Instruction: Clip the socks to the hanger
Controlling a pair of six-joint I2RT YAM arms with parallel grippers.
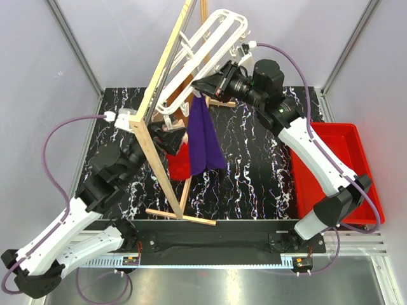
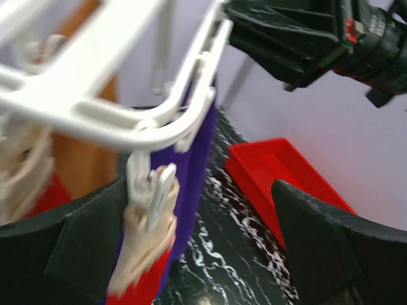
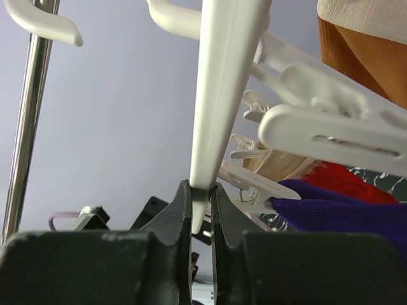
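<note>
The white hanger hangs tilted from the wooden stand. My right gripper is shut on one of its white bars. A purple sock hangs from the hanger near that gripper. Beside it hangs a red sock, whose cream cuff is at a white clip, blurred in the left wrist view; whether the clip pinches it I cannot tell. My left gripper stands open around this area, its fingers apart. Orange-brown fabric shows behind, partly hidden by the hanger.
The wooden stand's post rises close to my left gripper. A red bin sits at the right, empty as far as it shows. Much of the black marbled table is bare between stand and bin.
</note>
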